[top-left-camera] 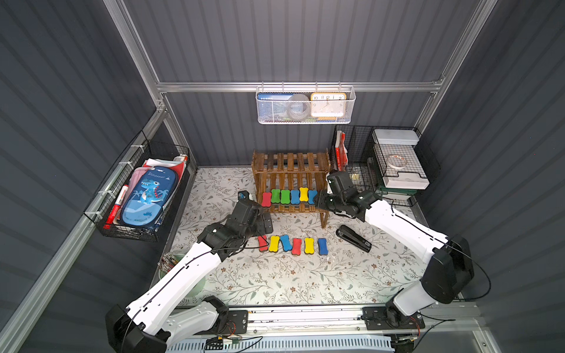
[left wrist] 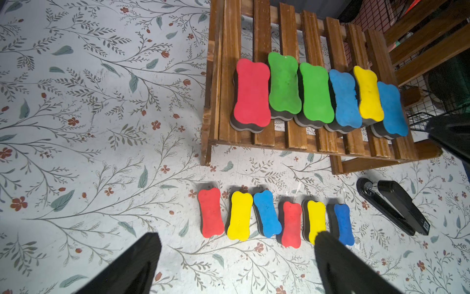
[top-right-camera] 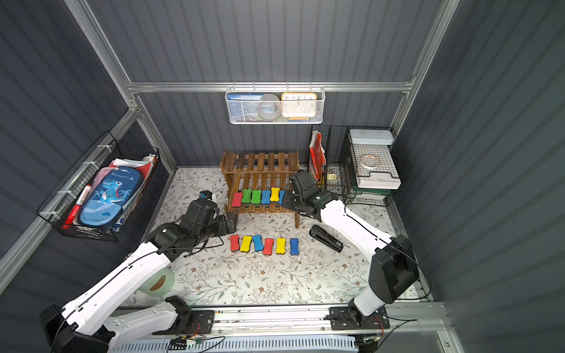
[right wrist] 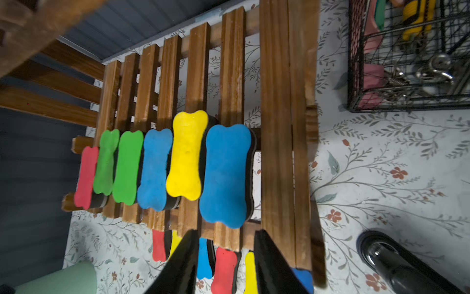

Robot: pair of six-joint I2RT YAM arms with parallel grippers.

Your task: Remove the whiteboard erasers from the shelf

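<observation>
On the lower tier of the wooden slatted shelf [top-left-camera: 292,209] stands a row of erasers: a red eraser [left wrist: 251,90] at the left end, then two green, a blue, a yellow, and a blue eraser [right wrist: 227,174] at the right end. A second row lies on the table in front, from a red eraser [left wrist: 211,212] to a dark blue eraser [left wrist: 344,224]. My left gripper is open and empty, raised over the table left of the shelf. Close to the shelf's right end blue eraser, my right gripper is open, its fingers apart and empty.
A black stapler [top-left-camera: 353,238] lies right of the table row. Black wire baskets [top-left-camera: 406,170] stand behind it, a green container [top-right-camera: 157,283] sits at front left. The table's front middle is clear.
</observation>
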